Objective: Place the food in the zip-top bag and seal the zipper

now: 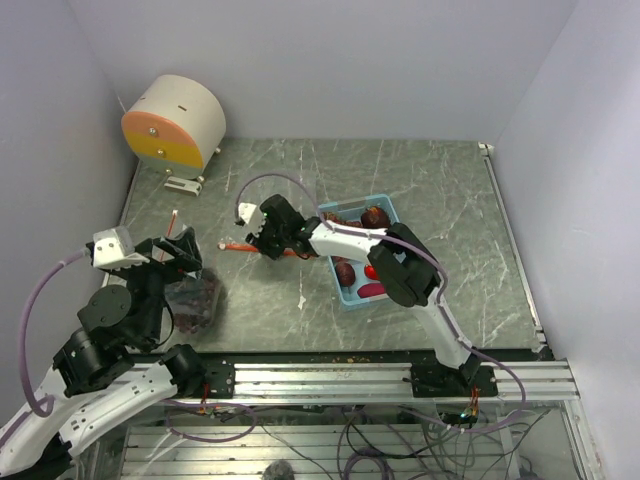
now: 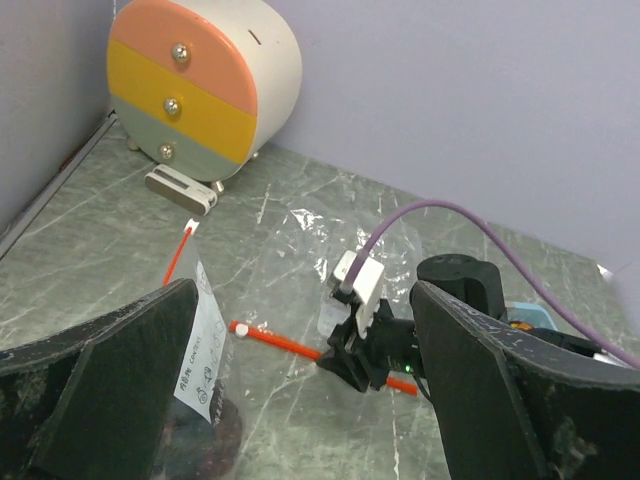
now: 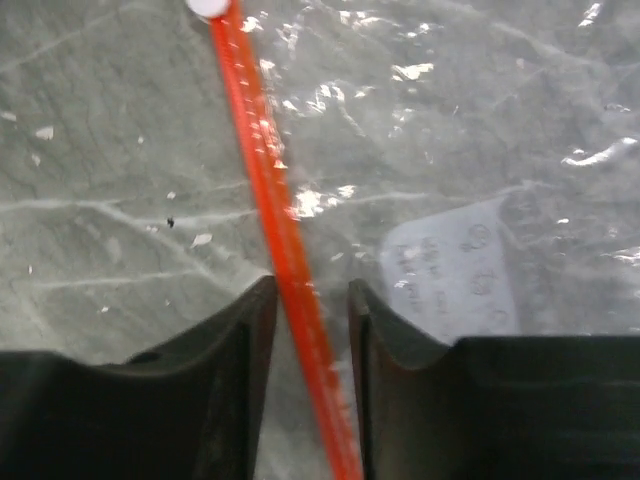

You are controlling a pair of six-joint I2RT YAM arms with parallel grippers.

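Observation:
An empty clear zip bag [image 2: 300,260] lies flat on the table, with an orange zipper strip [image 3: 258,165] along its edge. My right gripper is over this strip, its fingers apart on either side; in the top view it reaches in from the right. Part of the zipper is hidden beneath it there. My left gripper [image 1: 186,252] stands open at the left of the table, nothing between its fingers. Close to it is another clear bag [image 2: 205,425] with dark contents, a white label and an orange zipper; the left finger covers part of it.
A blue basket [image 1: 397,207] of food, including a dark round item [image 1: 375,218] and a red item [image 1: 370,272], sits under the right arm. A striped cream bin [image 1: 180,120] stands at the back left. The table's right side is free.

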